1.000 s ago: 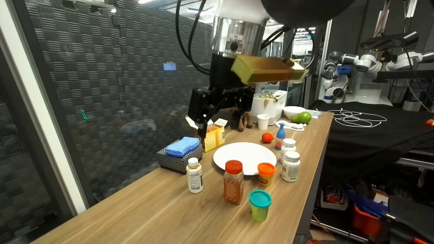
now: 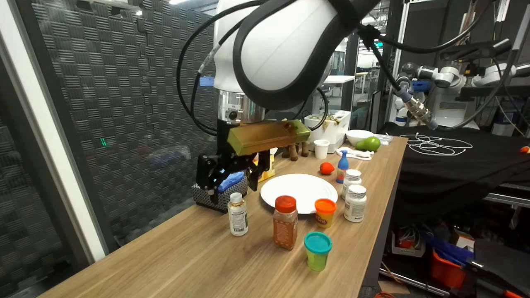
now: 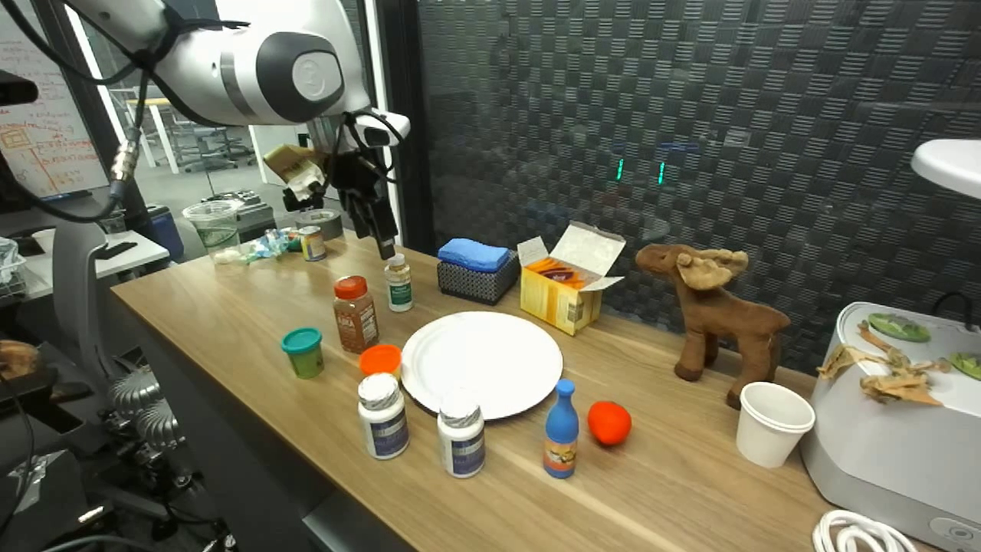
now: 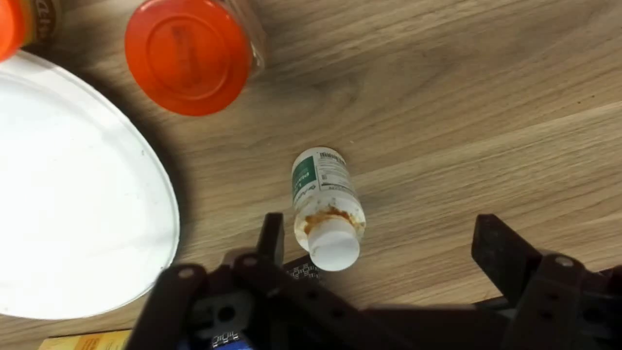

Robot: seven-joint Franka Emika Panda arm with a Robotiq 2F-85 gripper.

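Fingers spread wide, my open gripper hangs over the table with nothing in its grasp. Below and between its fingers in the wrist view stands a small white-capped bottle (image 4: 332, 201), nearer the left finger, with brown residue round its neck. In exterior view 1 the bottle (image 2: 238, 218) is upright on the wood, and the gripper (image 2: 233, 188) is close above and behind it. Exterior view 2 shows the bottle's (image 3: 399, 287) green label, its cap just under a dark finger (image 3: 382, 225). Whether finger and bottle touch cannot be told.
A red-lidded spice jar (image 2: 285, 223) and a white plate (image 3: 483, 363) stand close to the bottle. The black basket with blue cloth (image 3: 476, 268) is behind it. Tubs, white bottles (image 3: 382, 418) and a yellow box (image 3: 561, 294) surround the plate. Bare wood lies at the table's near left (image 2: 164, 263).
In exterior view 1 my gripper has moved left and down, from above the yellow box and plate to near the bottle. The objects on the table have stayed put.
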